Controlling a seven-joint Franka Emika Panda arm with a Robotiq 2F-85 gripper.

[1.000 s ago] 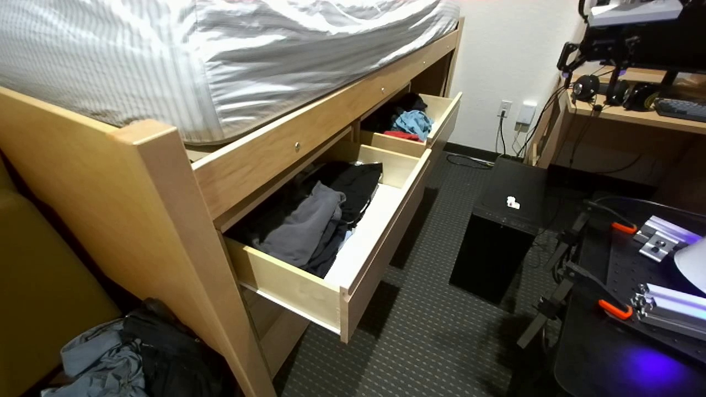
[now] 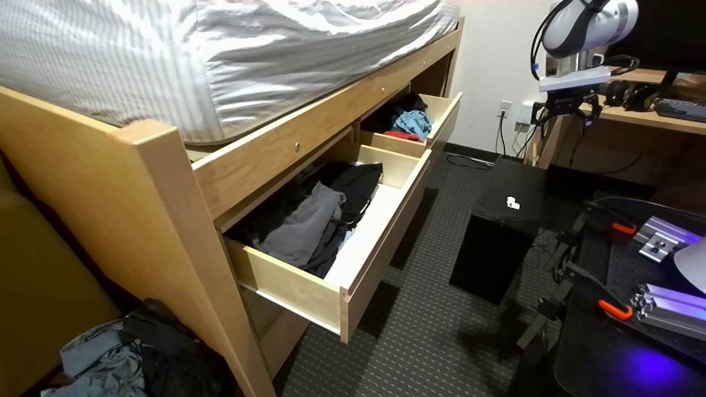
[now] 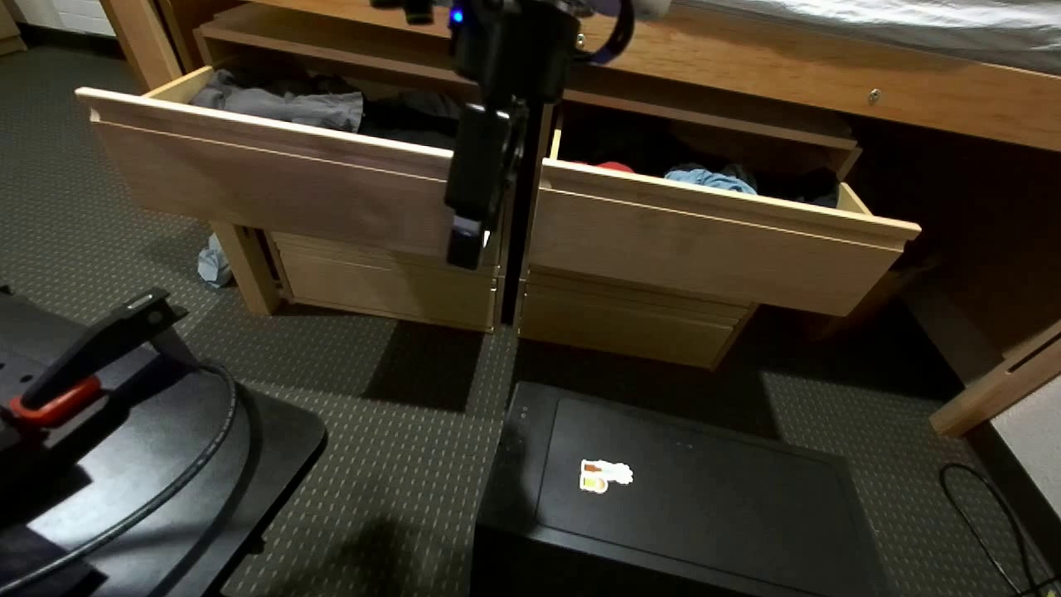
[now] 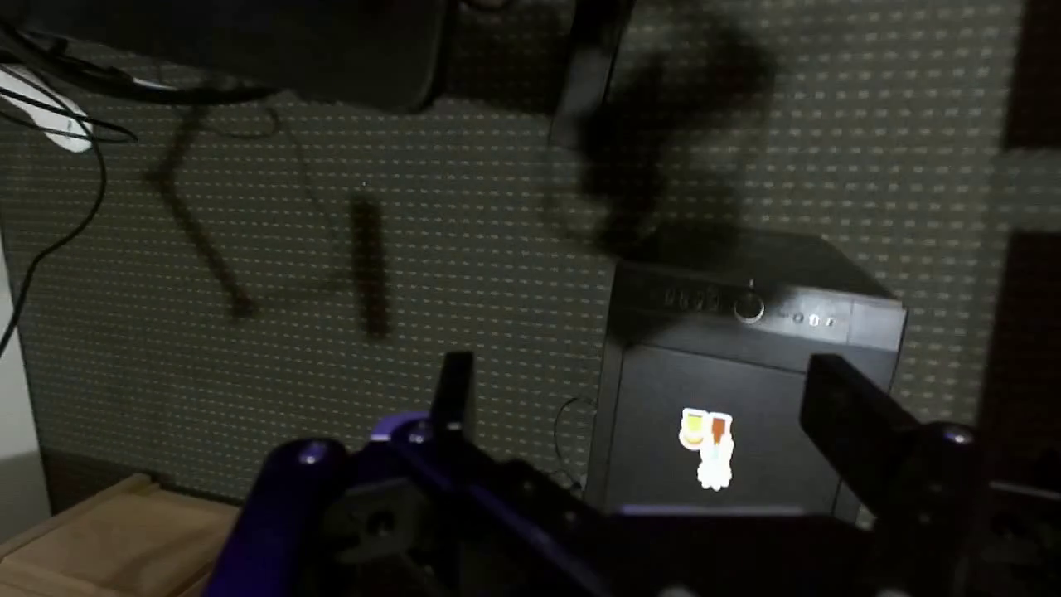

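Observation:
In the wrist view my gripper stands open, its two dark fingers wide apart and nothing between them. It hangs in the air near the desk, high above the floor, in exterior view 1. Two drawers under the bed are pulled out. The nearer drawer (image 2: 390, 228) holds grey clothing (image 2: 304, 225) and black clothing (image 2: 360, 178); part of its white bottom is bare. Inside the farther drawer (image 2: 447, 122) lie a light blue cloth (image 2: 413, 123), a red cloth (image 2: 401, 135) and dark clothes. My gripper is apart from both drawers.
A black computer case (image 3: 686, 487) with a sticker stands on the carpet facing the drawers. My base table (image 2: 635, 350) with clamps is at the right. Clothes (image 2: 132, 357) lie by the bed's foot. Carpet between the table and drawers is partly taken up by the computer case.
In exterior view 1 the arm and gripper have come down and to the left, away from the monitor. The drawers and clothes look unchanged.

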